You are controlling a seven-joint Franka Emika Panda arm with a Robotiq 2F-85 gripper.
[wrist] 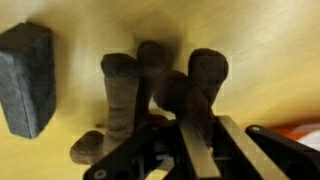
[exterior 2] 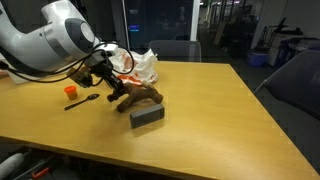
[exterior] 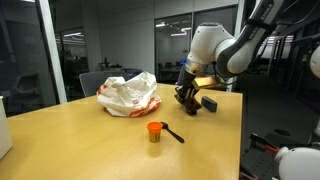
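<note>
A dark brown plush toy [exterior 2: 140,97] with stubby limbs is under my gripper [exterior 2: 115,90], near the grey block. In the wrist view the fingers of my gripper are shut on part of the brown plush toy [wrist: 122,95], whose limbs spread out below. From the first exterior view, the plush toy [exterior: 188,101] hangs at or just above the tabletop beneath my gripper [exterior: 188,88]; whether it still touches the table is hard to tell.
A grey block [exterior 2: 147,116] lies close by the toy. An orange cup [exterior: 154,131] and a black spoon [exterior: 172,134] are on the table, with a white and red bag [exterior: 130,96] behind. The table's right side [exterior 2: 230,110] in the second exterior view is clear.
</note>
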